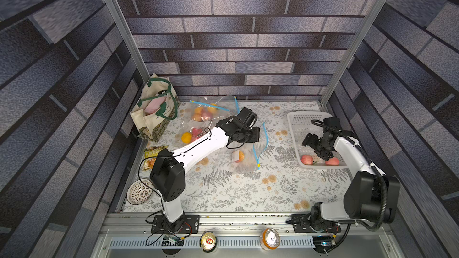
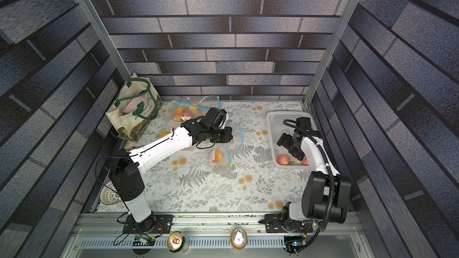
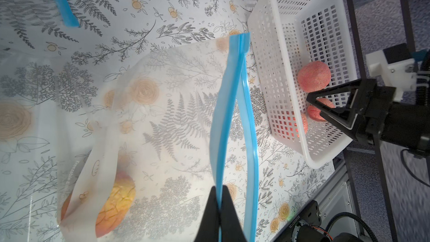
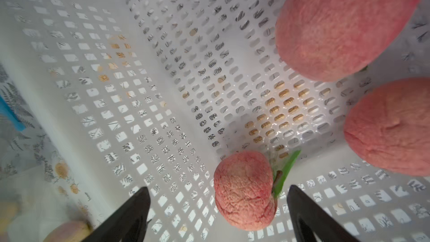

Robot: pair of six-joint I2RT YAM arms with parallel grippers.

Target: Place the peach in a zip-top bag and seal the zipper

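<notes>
The clear zip top bag (image 3: pixel 179 107) lies across the table, its blue zipper edges parted along their length. My left gripper is shut on one blue zipper strip (image 3: pixel 222 116). One orange-red fruit (image 3: pixel 115 204) rests inside the bag, seen through the film. At the right stands a white basket (image 1: pixel 291 138) with pink peaches. My right gripper is open over it, pointing down. A small peach (image 4: pixel 245 190) with a green leaf appears between its fingers, untouched as far as shows. Two larger peaches (image 4: pixel 349 22) (image 4: pixel 394 125) lie to the right in my right wrist view.
Filled bags of fruit (image 1: pixel 205 112) and an orange (image 1: pixel 186 137) lie behind and left of my left arm. A tote bag (image 1: pixel 155 107) stands at the back left, a small round basket (image 1: pixel 139 192) at the front left. The front middle of the table is clear.
</notes>
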